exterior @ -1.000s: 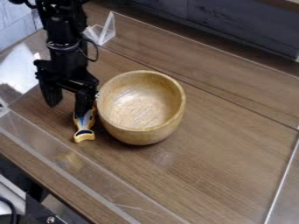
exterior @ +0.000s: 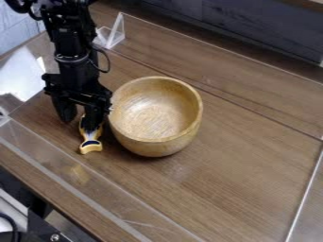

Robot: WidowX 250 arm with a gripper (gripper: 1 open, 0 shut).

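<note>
A black gripper (exterior: 78, 113) hangs low over the table at the left, its fingers pointing down at a small yellow-and-black tool (exterior: 90, 144) that lies on the wood. The upper part of the tool is hidden behind the gripper; whether the fingers touch it is unclear. Just to the right of both, close beside them, stands a round wooden bowl (exterior: 158, 115), empty.
The wooden table (exterior: 233, 161) is clear to the right and front right. A clear plastic piece (exterior: 109, 33) stands at the back left, and transparent panels edge the left side. The table's left front edge drops away below the tool.
The gripper has shifted slightly down and to the right, closer over the tool. The bowl appears almost unmoved.
</note>
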